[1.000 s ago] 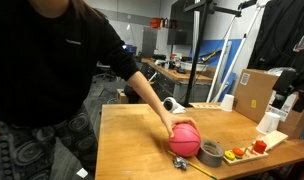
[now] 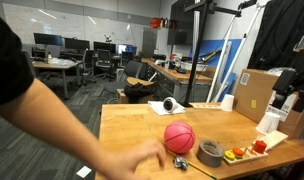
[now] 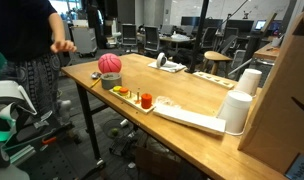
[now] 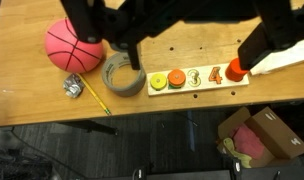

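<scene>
A pink ball (image 2: pixel 179 137) rests on the wooden table, left of a grey tape roll (image 2: pixel 210 152). Beside the roll lies a wooden number board (image 4: pixel 199 79) carrying a yellow piece (image 4: pixel 158 81), an orange piece (image 4: pixel 177 77) and a red piece (image 4: pixel 237 70); the numerals 3 and 4 show on it. A crumpled silver lump (image 4: pixel 73 86) and a yellow pencil (image 4: pixel 94 94) lie near the ball. Over the table, my gripper appears open, its dark fingers wide apart with nothing visible between them.
A person's hand (image 2: pixel 142 158) is close to the table's near left part. White cups (image 3: pixel 235 112), a long white tray (image 3: pixel 189 120) and a cardboard box (image 3: pixel 279 100) occupy the other end. A white device (image 2: pixel 170 105) stands at the back; the table's middle is mostly bare.
The person's hand has come off the ball and drawn back toward the near left, with the body leaning out of view. The ball sits marginally further left. The board and tape roll look unmoved.
</scene>
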